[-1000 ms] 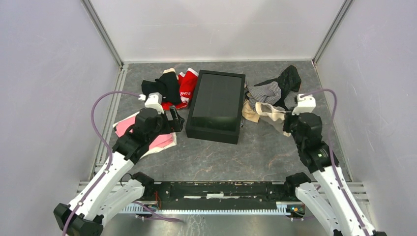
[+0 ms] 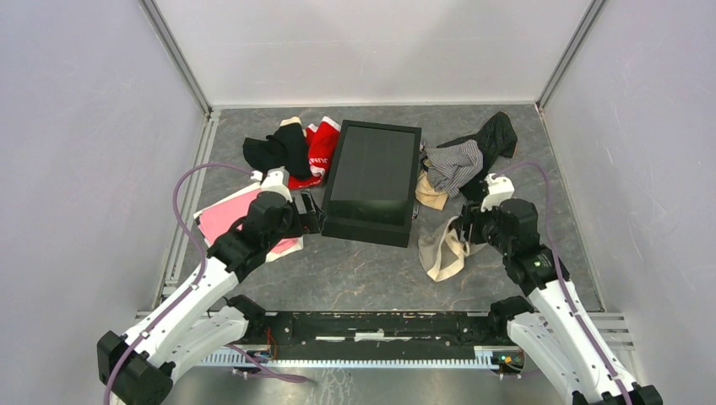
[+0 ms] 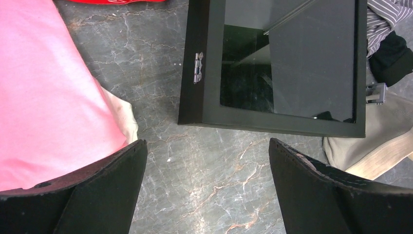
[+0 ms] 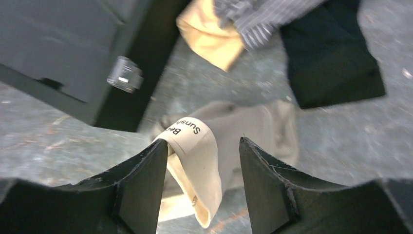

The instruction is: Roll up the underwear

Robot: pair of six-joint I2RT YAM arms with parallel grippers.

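Observation:
The grey underwear with a cream waistband (image 2: 447,268) lies crumpled on the grey table, right of the black box. Over it, my right gripper (image 2: 467,226) is low down, its fingers apart. In the right wrist view the lettered waistband (image 4: 195,141) arches up between the spread fingers, its upper end against the left finger (image 4: 155,165); the grey cloth (image 4: 243,129) spreads behind. My left gripper (image 2: 314,213) hangs open just left of the box's lower corner. Bare table shows between its fingers in the left wrist view.
The black box (image 2: 369,229) with a glossy lid stands mid-table. Striped and dark garments (image 2: 454,164) lie behind the underwear, with a yellow one (image 2: 431,194). Pink cloth (image 2: 226,218), black cloth (image 2: 279,150) and red cloth (image 2: 322,148) lie left. The front centre is free.
The underwear has come down and toward the front from beside the striped garment, and now lies on the table. My right gripper lowered with it and its fingers parted. The left gripper shifted slightly right.

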